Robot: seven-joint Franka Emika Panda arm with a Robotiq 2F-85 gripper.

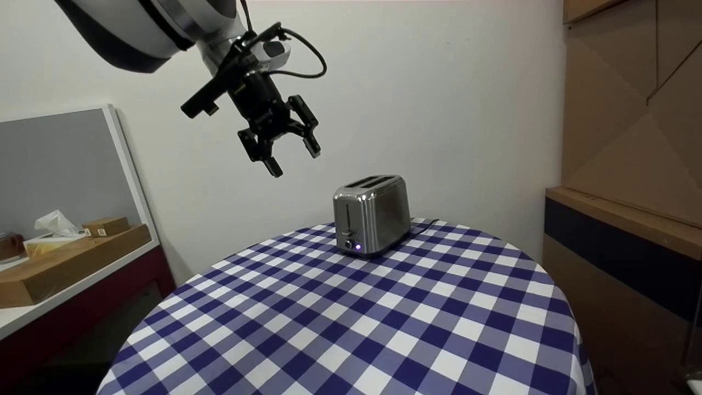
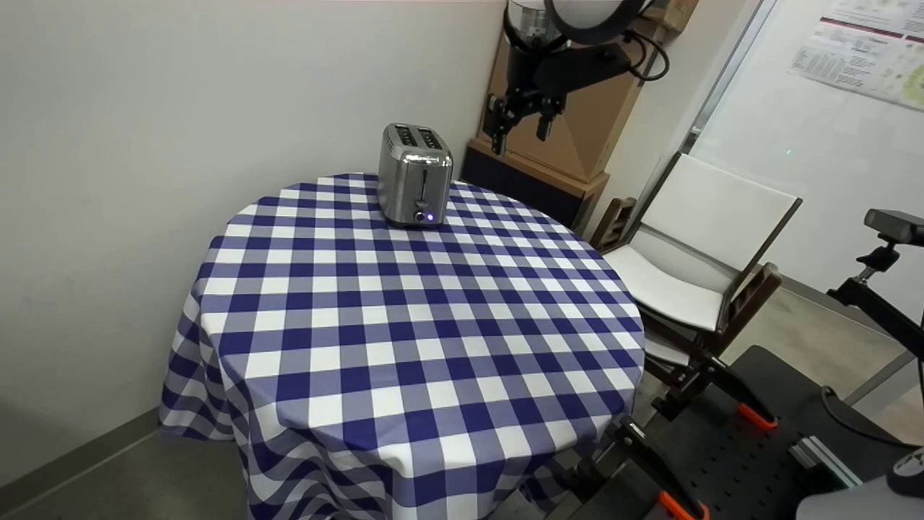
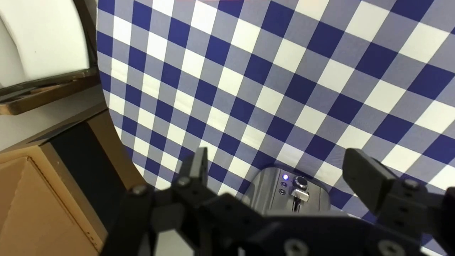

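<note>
A silver two-slot toaster (image 1: 372, 216) stands upright at the far side of the round table, its lever raised partway or at the bottom, which I cannot tell, and a small purple light lit on its front. In the second exterior view the toaster (image 2: 413, 178) has both slots showing, and nothing sticks out of them. My gripper (image 1: 294, 165) hangs in the air, higher than the toaster and apart from it, open with nothing between its fingers. In the wrist view the toaster's control end (image 3: 290, 192) shows beyond the open fingers; the gripper body hides the rest.
A blue-and-white checked cloth (image 2: 416, 347) covers the table, otherwise bare. Behind the toaster rises a white wall (image 1: 428, 99). A dark cord (image 1: 428, 227) trails from it. Cardboard boxes (image 1: 628, 118) and a white chair (image 2: 710, 208) stand beyond the table.
</note>
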